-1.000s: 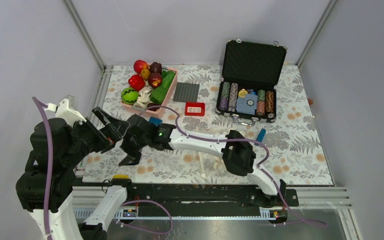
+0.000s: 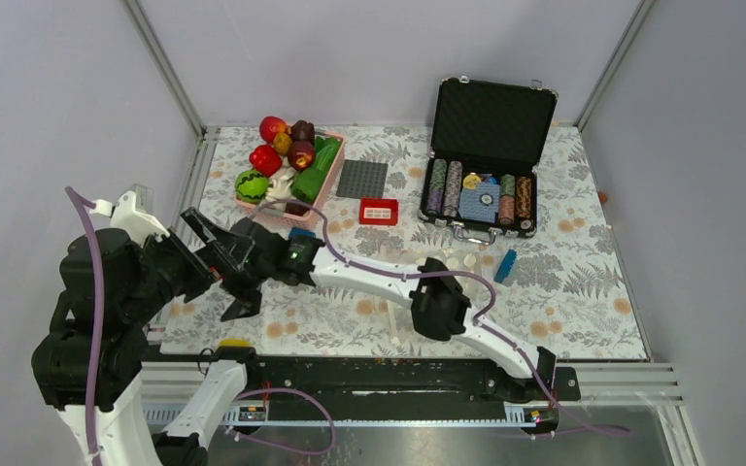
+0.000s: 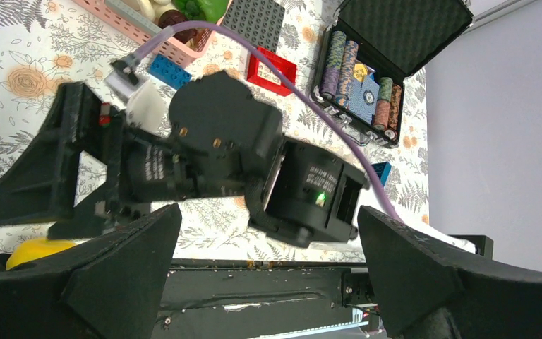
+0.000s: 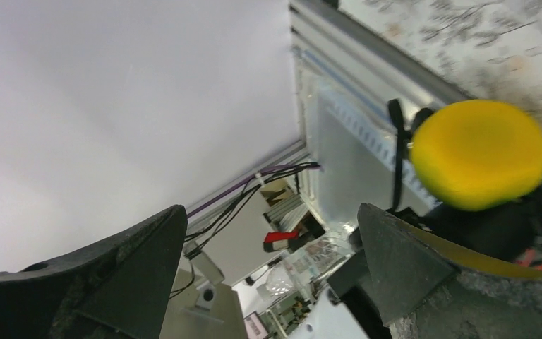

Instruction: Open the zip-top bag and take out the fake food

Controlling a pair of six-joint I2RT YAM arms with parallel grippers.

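Note:
A clear plastic bag (image 2: 411,318), hard to make out, lies flat at the middle front of the table, partly under my right arm; its contents cannot be told. A yellow food piece (image 4: 480,155) rests by the table's front left edge, in front of my right gripper. That gripper is open and empty, reaching far left over the table. My left gripper is open too, held high above the left side, with the right arm passing below its fingers (image 3: 123,268).
A pink basket (image 2: 334,180) full of fake food stands back left. Near it are a grey plate (image 2: 362,179), a red tray (image 2: 379,212) and a blue brick (image 3: 169,71). An open chip case (image 2: 481,184) sits back right. The table's right front is clear.
The right arm has shifted left across the table. The left arm looks still.

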